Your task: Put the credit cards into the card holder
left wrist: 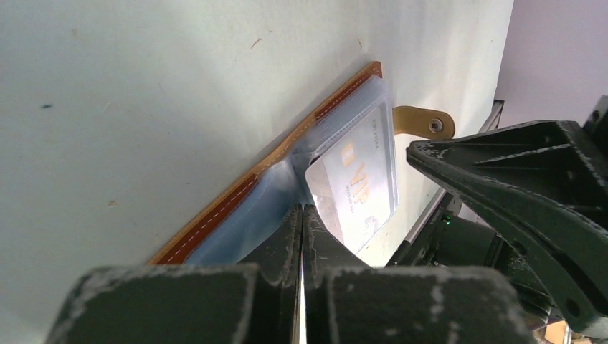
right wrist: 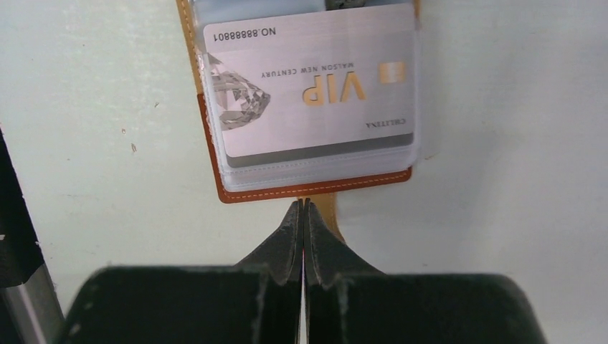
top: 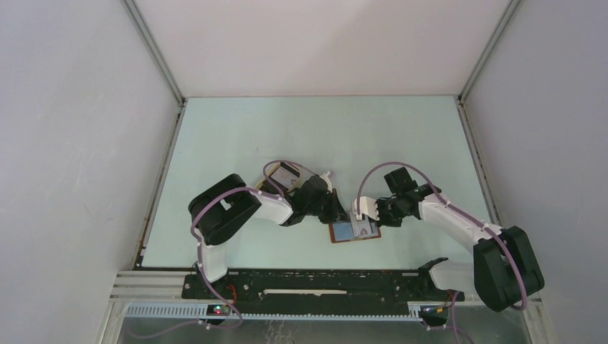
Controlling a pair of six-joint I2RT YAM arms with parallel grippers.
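The brown-edged card holder [top: 343, 231] lies unfolded on the table, with clear sleeves. A white VIP card [right wrist: 312, 86] sits in its right-hand sleeve, almost level, with a dark strip visible below the card's lower edge. In the left wrist view, the card's near edge [left wrist: 326, 204] faces my left gripper, whose fingers are together with nothing seen between them. My right gripper is also shut and empty, over the strap just outside the holder's end. Part of the left gripper's tip [right wrist: 345, 3] shows at that view's top.
A box [top: 271, 185] with a card in it stands behind the left arm, partly covered by a hose. Bare table [top: 229, 129] spreads behind both arms. The holder's snap strap [left wrist: 424, 122] sticks out from its right end.
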